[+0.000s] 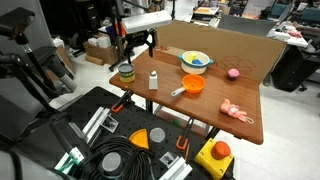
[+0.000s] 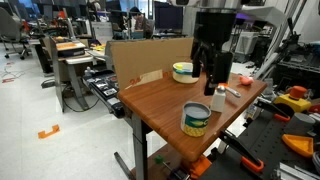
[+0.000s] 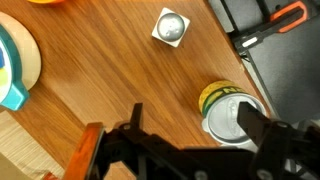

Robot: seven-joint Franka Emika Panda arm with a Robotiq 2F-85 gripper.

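My gripper (image 1: 139,54) hangs above the near left part of the wooden table, open, with nothing between its fingers. A yellow-and-green can (image 1: 126,74) stands upright near the table's left edge, below the gripper. In the wrist view the can (image 3: 217,92) appears toward the right finger, off the middle of the gap, its pale round top partly covered by that finger. A small white bottle (image 1: 153,82) stands beside the can, and its grey cap (image 3: 170,26) shows from above. In exterior view 2 the can (image 2: 196,118) is nearer the camera than the bottle (image 2: 218,99).
An orange bowl (image 1: 194,84), a blue-rimmed bowl (image 1: 195,62) with yellow contents, a pink toy (image 1: 235,111) and a dark red round thing (image 1: 233,74) occupy the table farther right. A white handle sticks out from the orange bowl. Bare wood (image 3: 120,75) lies left of the can.
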